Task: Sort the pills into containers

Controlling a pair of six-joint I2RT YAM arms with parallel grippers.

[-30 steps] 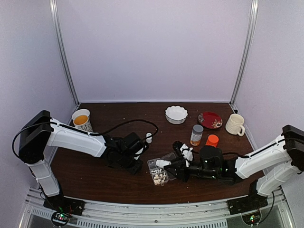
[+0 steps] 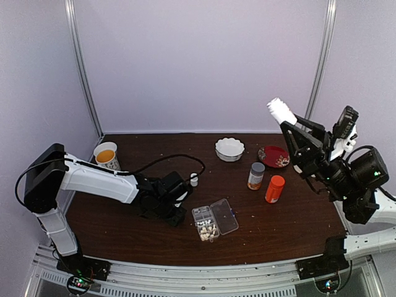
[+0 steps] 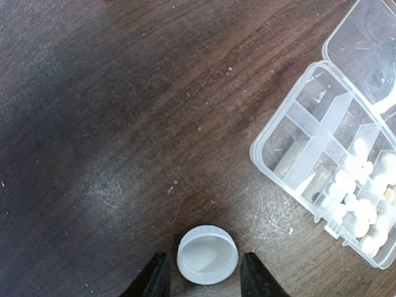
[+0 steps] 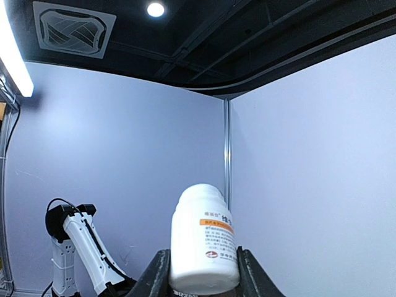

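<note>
High above the table's right side, my right gripper (image 2: 292, 124) is shut on a white pill bottle (image 4: 203, 238); its label shows in the right wrist view. My left gripper is low over the table, its fingers (image 3: 159, 272) apart on either side of a white cap (image 3: 207, 255) that lies hollow side up. The clear pill box (image 2: 205, 224), lid (image 2: 224, 216) folded open, sits right of the left gripper. White and cream pills (image 3: 365, 213) fill its near compartments; those at its other end look empty.
Behind the left gripper stands a small white bottle (image 2: 193, 179). A white bowl (image 2: 229, 148), a red dish (image 2: 273, 156), an amber-and-grey jar (image 2: 255, 176) and an orange bottle (image 2: 275, 189) occupy the back right. Paper cup (image 2: 106, 156) at back left; front right is clear.
From above the pill box, my right arm has lifted up and to the right with the white bottle in its grip. The left arm has not visibly moved.
</note>
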